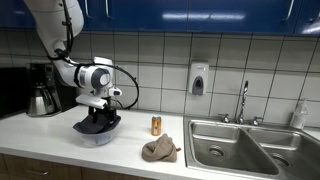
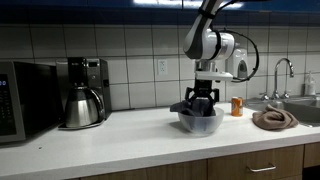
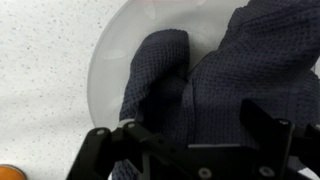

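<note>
A dark navy cloth [image 3: 230,90] lies bunched in a translucent bowl [image 1: 88,138], with part of it over the rim at the left in exterior view 1. Over the bowl, pointing down, my gripper is open, its dark fingers [image 3: 262,125] against the cloth in the wrist view. The fingertips are hard to make out against the dark cloth, and I cannot tell whether they touch it. In exterior view 2 the cloth [image 2: 180,106] also shows above the bowl [image 2: 207,123], below the arm.
An orange can [image 1: 156,126] and a brown cloth [image 1: 160,149] stand and lie to the bowl's right, before the sink [image 1: 225,149]. A coffee maker [image 2: 84,92] is at the left. Counter [image 2: 120,145] between it and the bowl is clear.
</note>
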